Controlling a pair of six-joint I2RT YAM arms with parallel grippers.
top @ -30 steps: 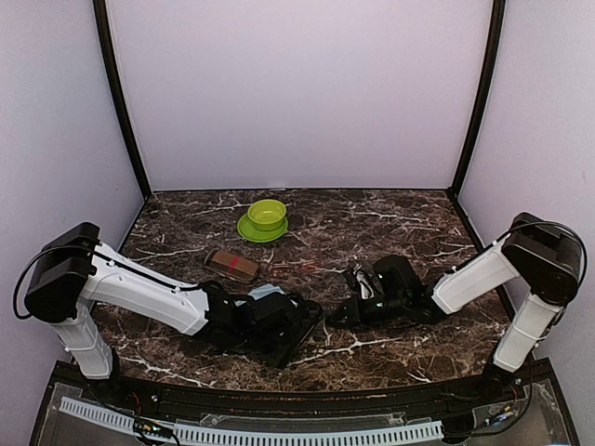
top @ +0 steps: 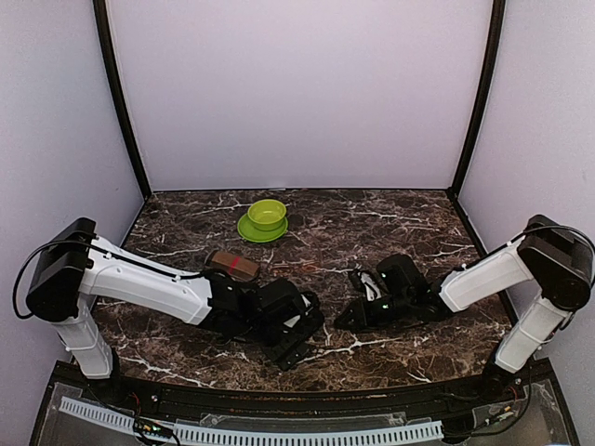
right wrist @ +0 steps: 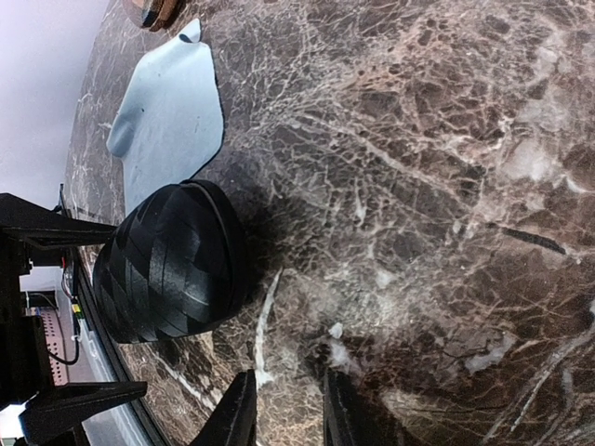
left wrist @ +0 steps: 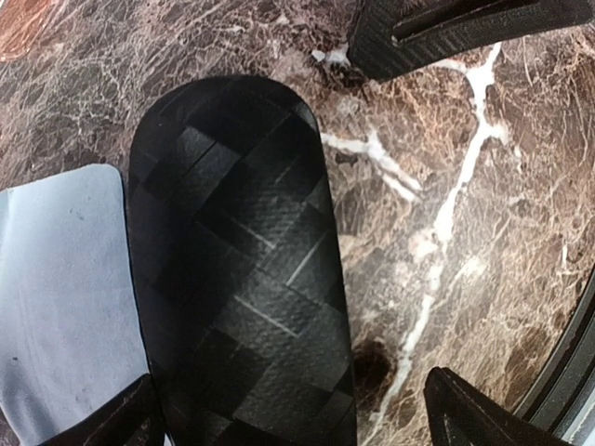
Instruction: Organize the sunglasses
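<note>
A black woven-pattern glasses case [left wrist: 237, 260] [right wrist: 167, 265] lies on the marble table with a light-blue cloth [left wrist: 65, 288] [right wrist: 167, 111] beside it. My left gripper is open, its fingertips either side of the case's near part, low over it. In the right wrist view my right gripper is part open low over bare marble, to the right of the case and apart from it. Sunglasses with reddish-brown lenses lie behind the black case.
A green bowl [top: 267, 210] on a green plate [top: 260, 233] stands at the back. A brown case with a red stripe [top: 244, 266] lies behind the left arm. The table's right rear is clear.
The left arm has risen slightly and shifted a little toward the right. The right arm has moved only slightly.
</note>
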